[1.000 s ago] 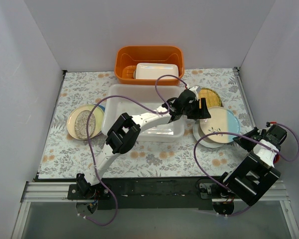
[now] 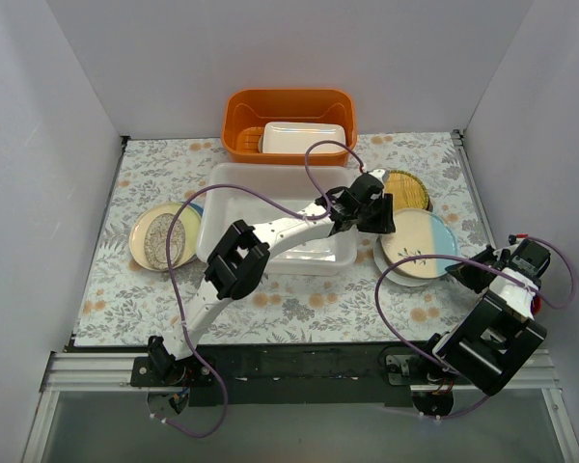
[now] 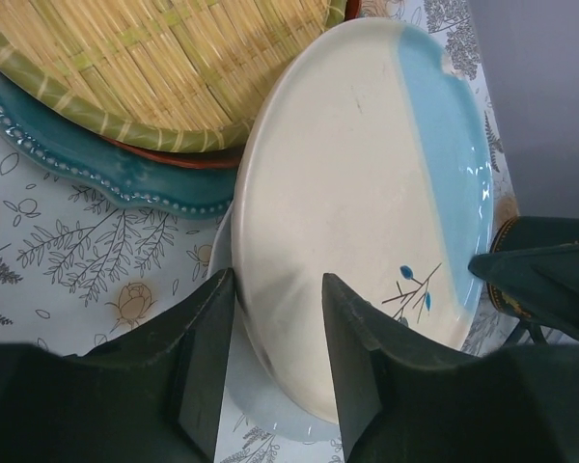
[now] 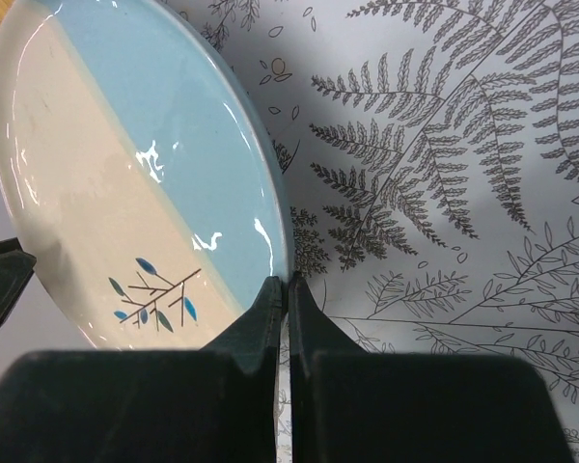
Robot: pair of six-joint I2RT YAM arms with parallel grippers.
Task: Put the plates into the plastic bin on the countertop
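A cream and light-blue plate [image 2: 415, 237] lies over a white plate [image 2: 403, 278] on the right of the counter. My right gripper is shut on its blue edge. My left gripper is part open at the plate's opposite rim, one finger just outside it and the other over the face. The white plastic bin [image 2: 289, 260] sits in the middle, partly under my left arm. More plates [image 2: 150, 231] are stacked at the left.
A woven yellow tray [image 3: 145, 68] on a teal plate [image 3: 125, 183] lies behind the held plate. An orange bin [image 2: 289, 101] holding a white rectangular item stands at the back. Walls border both sides.
The held plate and my right gripper have shifted slightly left. My left gripper's fingers appear a little closer together at the rim.
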